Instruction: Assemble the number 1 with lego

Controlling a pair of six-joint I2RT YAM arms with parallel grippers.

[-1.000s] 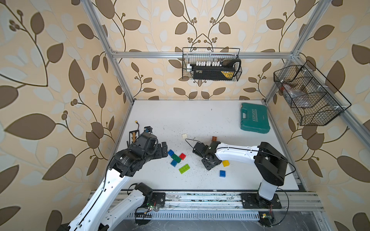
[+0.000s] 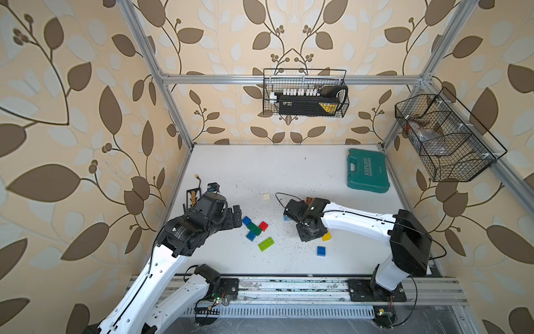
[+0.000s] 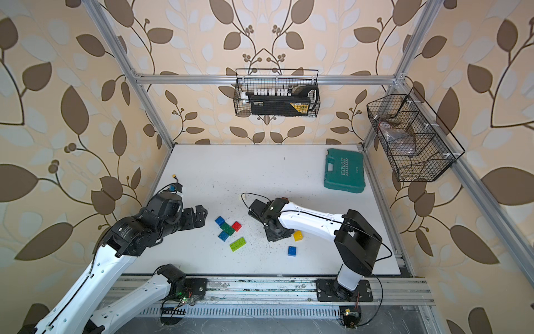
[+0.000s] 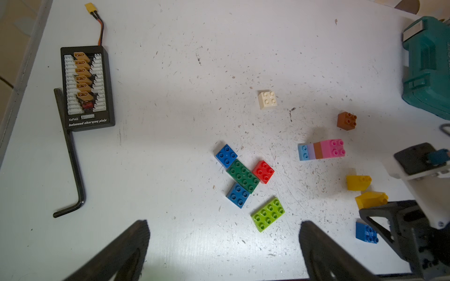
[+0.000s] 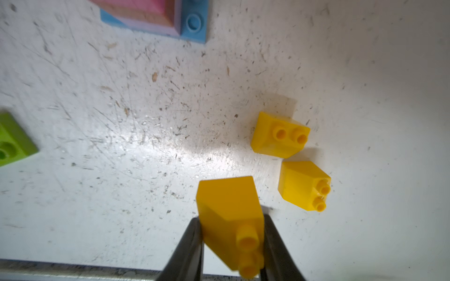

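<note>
In the right wrist view, my right gripper is shut on a yellow brick [image 5: 228,201]; two other yellow bricks [image 5: 276,138] [image 5: 302,182] lie on the table. A pink-topped assembly of pieces [image 4: 332,147] with light blue, purple and brown lies at centre right. A group of blue [image 4: 226,156] and green [image 4: 242,176] bricks lies left of it, beside a red brick [image 4: 263,171]. A lime brick [image 4: 268,214], white brick [image 4: 267,99], brown brick [image 4: 346,120] and separate blue brick [image 4: 366,232] also lie out. My left gripper [image 2: 233,217] hangs open over the left side, empty.
A black charging board [image 4: 87,86] and a hex key [image 4: 72,168] lie at the far left. A green case [image 2: 367,169] sits at the back right. The back middle of the table [image 2: 278,164] is clear. Wire baskets [image 2: 306,94] hang above.
My right arm has moved slightly toward the back and right, its elbow shifting right. The left arm has not moved.
</note>
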